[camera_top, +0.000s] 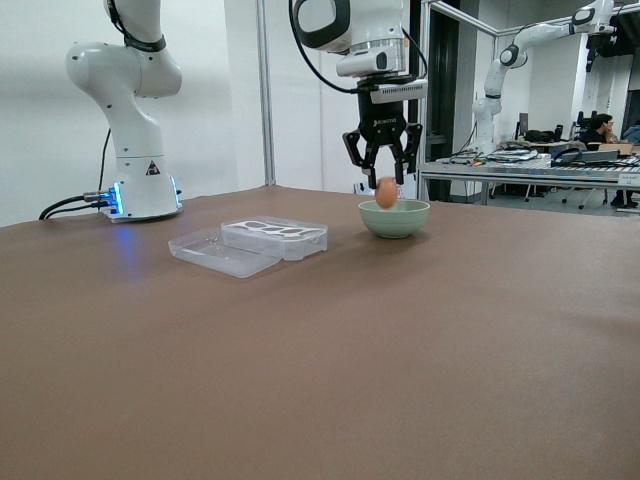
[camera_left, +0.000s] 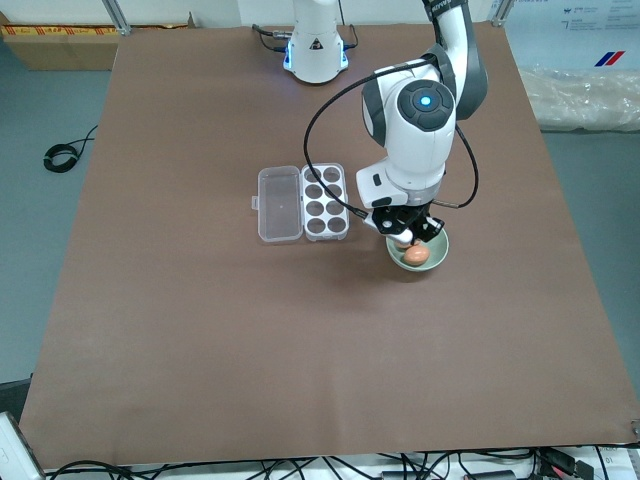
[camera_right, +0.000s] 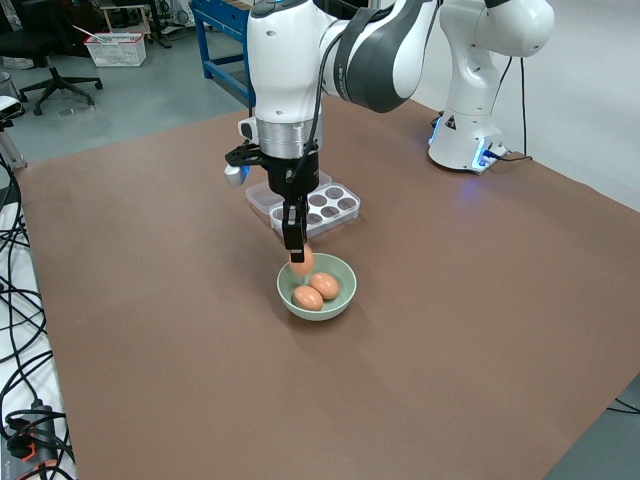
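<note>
My gripper (camera_top: 385, 165) hangs just over a green bowl (camera_top: 394, 222), with an egg (camera_top: 386, 192) at its fingertips; whether the fingers grip it or stand open around it I cannot tell. In the right view two more eggs, an upper one (camera_right: 324, 285) and a lower one (camera_right: 308, 298), lie in the bowl below that egg. A clear plastic egg box (camera_left: 324, 203) with round empty cells and its lid (camera_left: 279, 204) laid open sits beside the bowl.
My white robot arm's base (camera_top: 145, 196) stands at the back of the brown table (camera_left: 300, 350), with cables. The near part of the table is clear. Cables and equipment run along one edge of the table.
</note>
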